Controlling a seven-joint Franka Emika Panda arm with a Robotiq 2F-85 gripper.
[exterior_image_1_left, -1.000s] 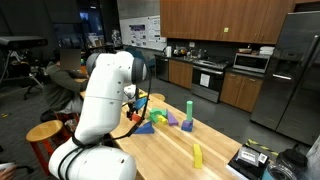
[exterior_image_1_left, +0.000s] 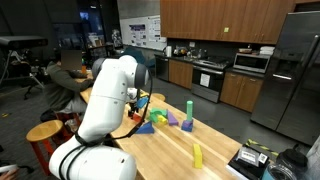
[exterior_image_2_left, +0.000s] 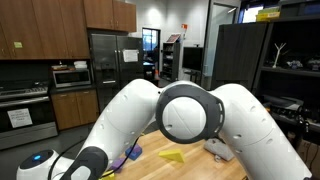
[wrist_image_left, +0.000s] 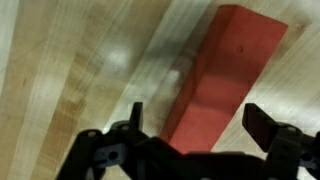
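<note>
Below my gripper lies a red rectangular block (wrist_image_left: 225, 75) on the wooden table, slanting across the wrist view. My fingers stand open, one finger (wrist_image_left: 130, 130) to the left of the block and the other finger (wrist_image_left: 262, 127) to its right, with the block's near end partly hidden behind the gripper. Whether the fingertips reach down beside the block cannot be told. In exterior view 1 the arm stretches toward the far left part of the table, where the gripper (exterior_image_1_left: 133, 104) is small and hard to make out.
Several coloured blocks share the table, among them a blue one (exterior_image_1_left: 146, 128), a purple one (exterior_image_1_left: 172, 118), a green upright one (exterior_image_1_left: 189, 110) and a yellow one (exterior_image_1_left: 197, 156). A dark device (exterior_image_1_left: 248, 160) sits at the near right. Bare wood surrounds the red block in the wrist view.
The upper part of the arm has shifted slightly in exterior view 1, by a small amount. The blocks on the table look unmoved.
</note>
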